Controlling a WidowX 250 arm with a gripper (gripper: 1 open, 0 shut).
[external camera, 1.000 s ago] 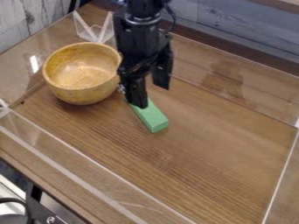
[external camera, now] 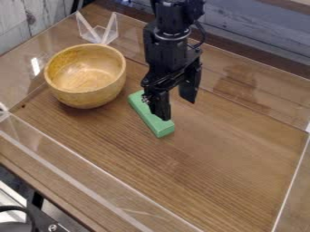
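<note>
A green rectangular block (external camera: 159, 125) lies on the wooden table, at centre. The black gripper (external camera: 168, 96) is open above the block's right side, its fingers pointing down. I cannot tell whether either finger touches the block. A yellow bowl (external camera: 85, 74) sits to the left of the block and gripper.
The wooden table (external camera: 212, 177) is clear at the front and right. A clear plastic object (external camera: 100, 29) stands behind the bowl at the back left. Grey walls border the table at the back.
Over the last second the gripper has moved slightly right and down from beside the bowl. The block and bowl look unmoved.
</note>
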